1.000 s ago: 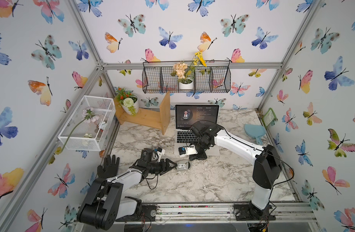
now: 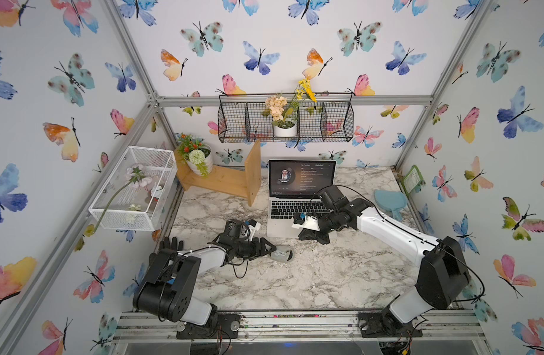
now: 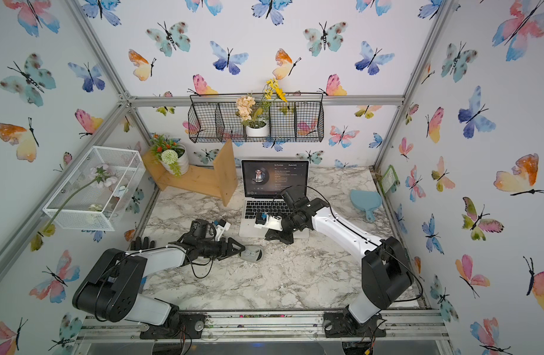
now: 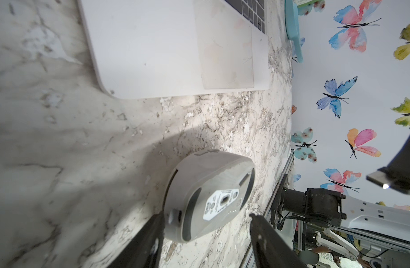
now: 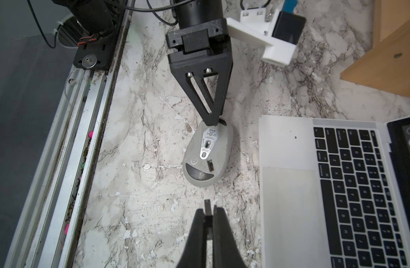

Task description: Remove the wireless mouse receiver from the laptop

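Note:
A grey mouse point(image 4: 214, 196) lies bottom-up on the marble table, in front of the laptop point(image 5: 285, 201). My left gripper is part open at one end of the mouse, its fingers point(image 4: 144, 245) on either side. Whether they touch it I cannot tell. Over the laptop's front edge, my right gripper is shut. A small narrow piece, apparently the receiver point(image 5: 207, 205), sticks out from its fingertips. In the left wrist view a silver end, like a USB plug point(image 4: 378, 178), shows there. The laptop's ports are hidden.
A wooden shelf point(image 2: 218, 183) with a potted plant stands left of the laptop. A blue dustpan point(image 2: 390, 201) lies at the right, and a black glove point(image 2: 171, 242) at the left. The front right of the table is clear.
The right gripper has moved right, away from above the mouse, and its arm has swung outward. My left gripper has shifted slightly toward the mouse; its arm now covers more of the glove.

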